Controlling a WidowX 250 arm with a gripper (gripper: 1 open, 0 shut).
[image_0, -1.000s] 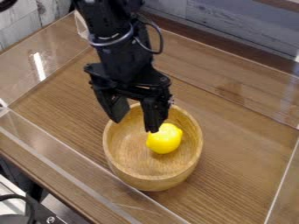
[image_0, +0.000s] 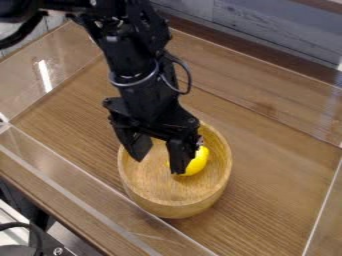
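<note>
My black gripper (image_0: 160, 142) hangs down from the arm over a round wooden bowl (image_0: 174, 204), its fingers open and reaching inside. A yellow object (image_0: 195, 163) lies in the right part of the bowl, just beside the right finger and partly hidden by it. Whether the finger touches it cannot be told.
The bowl stands near the front edge of a wooden table (image_0: 267, 120). The table is clear to the right and to the left. A pale wall runs along the back, and a dark cable lies at the bottom left.
The gripper has moved down and a little to the right, further into the bowl, and now covers more of the yellow object.
</note>
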